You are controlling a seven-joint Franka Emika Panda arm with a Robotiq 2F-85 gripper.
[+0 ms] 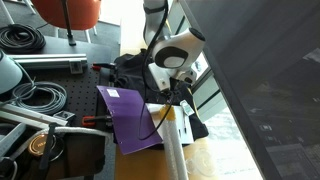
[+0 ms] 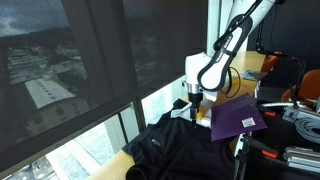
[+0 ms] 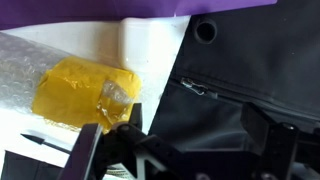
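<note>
My gripper stands open in the wrist view, its two dark fingers wide apart and nothing held between them. Beneath it lies a black fabric bag (image 3: 230, 65) with a zipper and a metal zipper pull (image 3: 198, 89). Left of the zipper, a yellow piece in clear plastic wrap (image 3: 75, 92) rests on a white surface. Exterior view 1 has the gripper (image 1: 172, 88) low over the dark cloth, close to the yellow-ended wrapped roll (image 1: 174, 155). From the other side, the gripper (image 2: 194, 108) appears above the black cloth (image 2: 170, 145); contact cannot be judged.
A purple sheet (image 1: 130, 118) lies close beside the gripper. Coiled cables (image 1: 40, 97) sit on the black perforated board at left. A large dark screen (image 2: 70, 70) bounds one side. Bare wooden table (image 1: 215, 158) shows near the roll's far end.
</note>
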